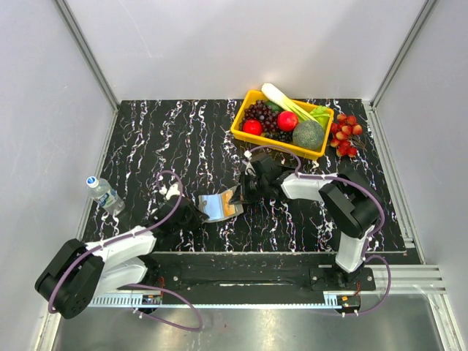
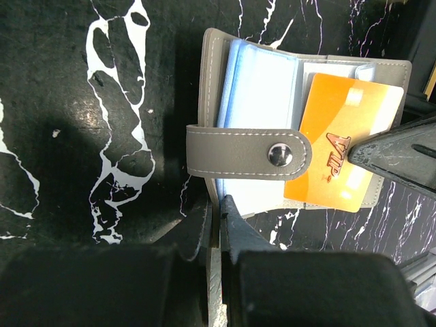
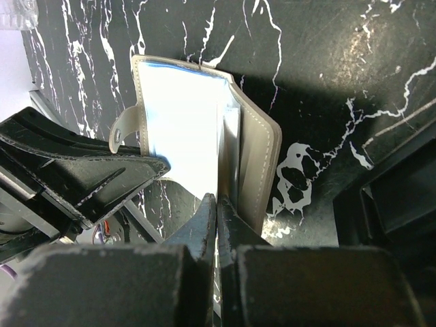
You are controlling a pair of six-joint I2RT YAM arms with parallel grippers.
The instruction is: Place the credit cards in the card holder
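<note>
The grey card holder (image 2: 211, 88) stands spread apart, its blue-edged clear sleeves and snap strap (image 2: 248, 151) facing the left wrist camera. My left gripper is shut on the holder's lower edge at the sleeve side. An orange card (image 2: 340, 129) overlaps the holder's far half in that view, a finger (image 2: 388, 153) of my right gripper lying across its face. From the right wrist, the fingertips of my right gripper are shut on the card, which appears edge-on as a thin line beside a sleeve. The other finger is hidden from the left wrist.
A yellow crate (image 1: 241, 137) of fruit and vegetables occupies the back right, with red fruit (image 1: 345, 136) beside it. The water bottle (image 1: 106, 195) stands at the left. At the back left, the black marbled table (image 1: 168, 139) is clear.
</note>
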